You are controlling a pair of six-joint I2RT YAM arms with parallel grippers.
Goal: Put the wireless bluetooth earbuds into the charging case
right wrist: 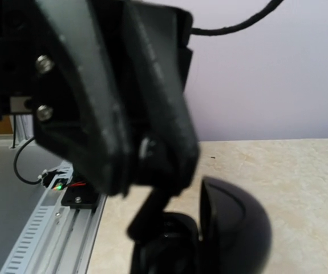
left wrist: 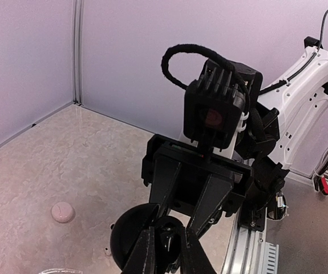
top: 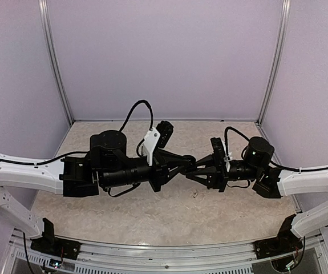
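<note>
The black charging case stands with its lid raised, and my right gripper is shut on it. My left gripper is shut on a small black earbud, whose slim end points down from the fingertips in the right wrist view. The earbud is right at the case's open inner side, beside the raised lid. Whether it touches the slot cannot be told. In the top view, my left gripper covers most of the case. My right fingers are hard to make out in the right wrist view.
A round pinkish spot marks the tabletop, and a clear rim shows at the lower edge of the left wrist view. Tiny marks lie below the grippers. The rest of the table is bare.
</note>
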